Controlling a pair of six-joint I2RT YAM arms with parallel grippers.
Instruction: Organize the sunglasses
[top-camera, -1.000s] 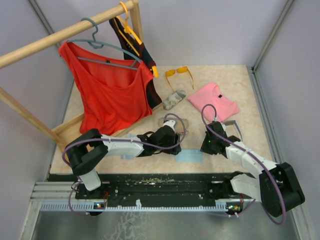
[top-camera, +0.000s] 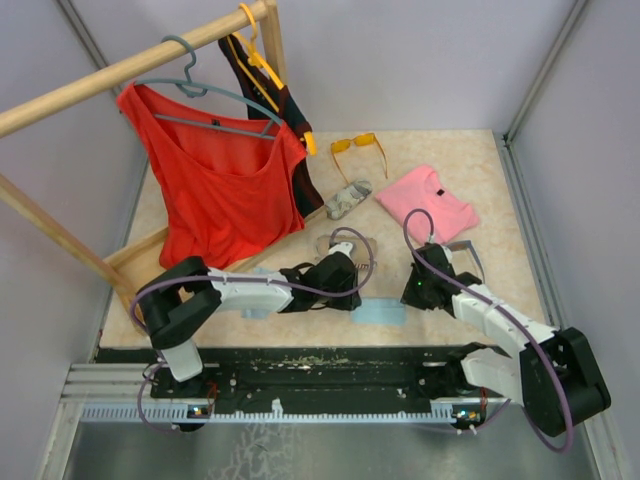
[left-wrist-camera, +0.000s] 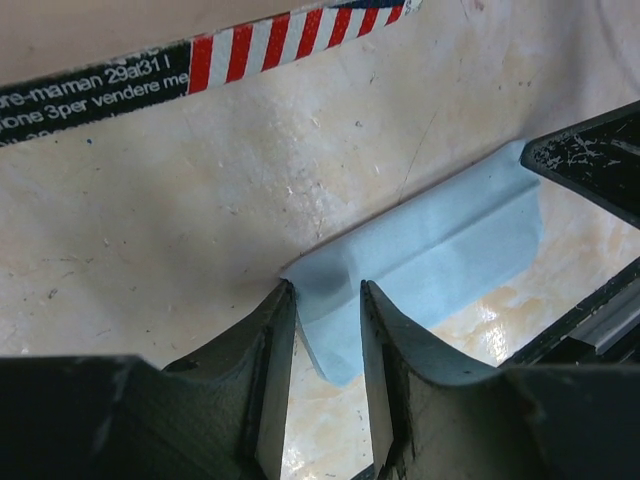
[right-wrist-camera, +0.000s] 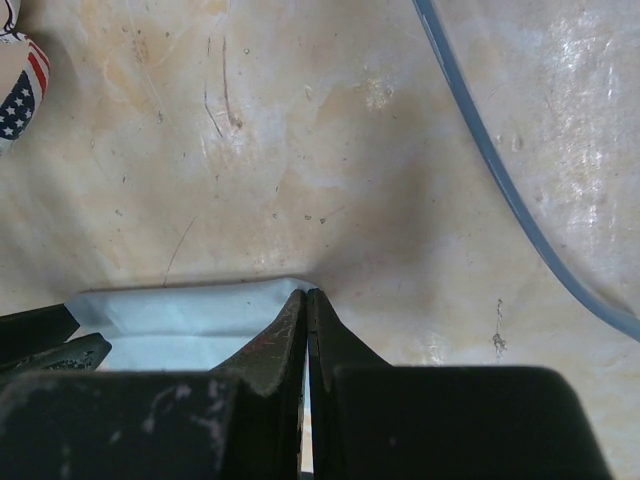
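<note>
A light blue cloth (top-camera: 378, 310) lies flat on the table's front middle. My left gripper (top-camera: 352, 300) is at its left end; in the left wrist view its fingertips (left-wrist-camera: 325, 290) are part open, one on the cloth's corner (left-wrist-camera: 420, 260). My right gripper (top-camera: 408, 298) is at the other end, shut, its tips on the cloth's edge in the right wrist view (right-wrist-camera: 310, 296); whether cloth is between them is unclear. Yellow sunglasses (top-camera: 357, 142) lie at the back, beside a patterned pouch (top-camera: 348, 200).
A wooden rack (top-camera: 100, 70) with red and dark tops fills the left. A folded pink shirt (top-camera: 430, 195) lies at the back right, a grey-rimmed item (top-camera: 478, 262) behind my right arm. A tan item with a striped band sits behind my left gripper.
My left gripper has shifted very slightly at the cloth's left end. The right arm is nearly still.
</note>
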